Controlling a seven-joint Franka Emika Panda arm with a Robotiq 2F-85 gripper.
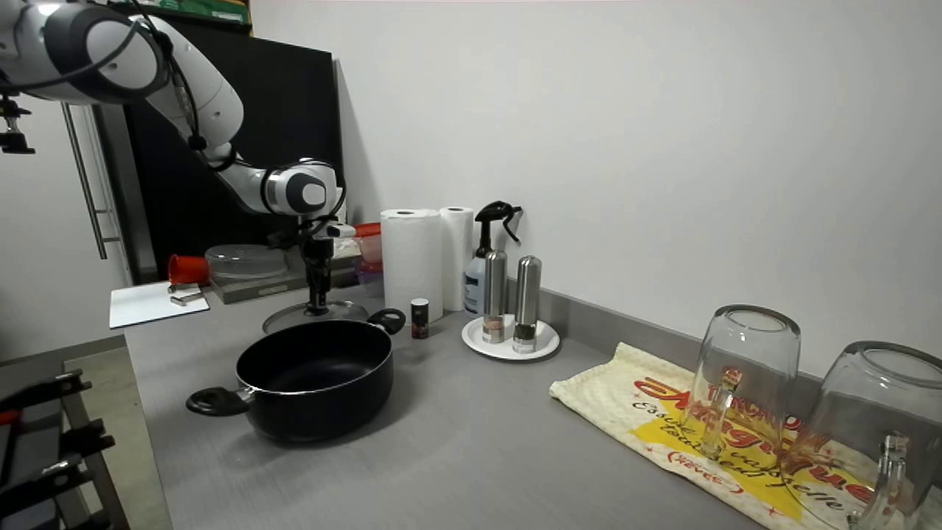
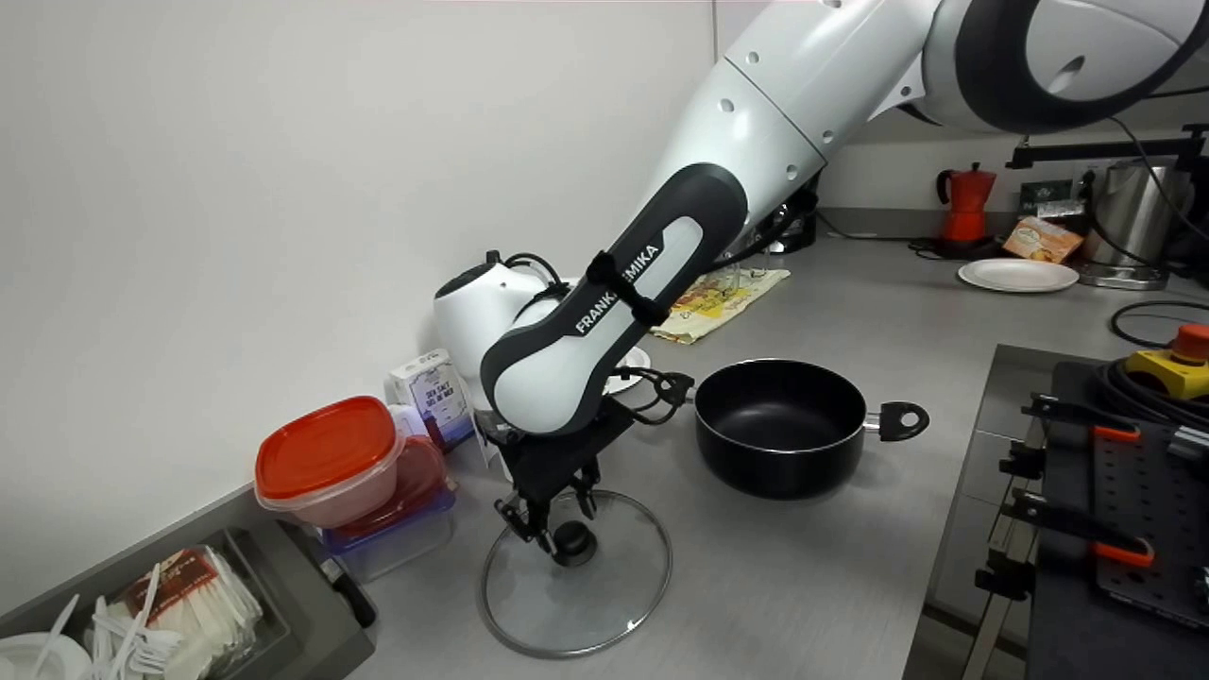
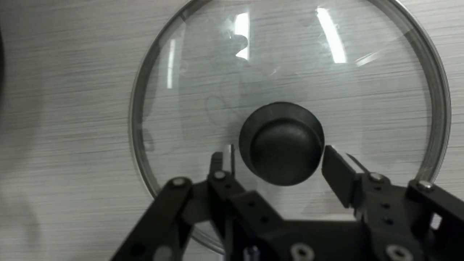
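Observation:
A glass lid with a metal rim and a round black knob lies flat on the grey counter. My gripper points down at the knob, its fingers apart. In the wrist view, one finger stands to the left of the knob with a small gap; the right finger is close against the knob's edge, and whether it touches cannot be told. The black pot stands uncovered and empty on the counter, beside the lid, with its two handles sticking out.
Paper towel rolls, a small spice jar and a plate with two grinders stand along the wall. Stacked plastic containers sit close to the lid. Counter in front of the pot is free.

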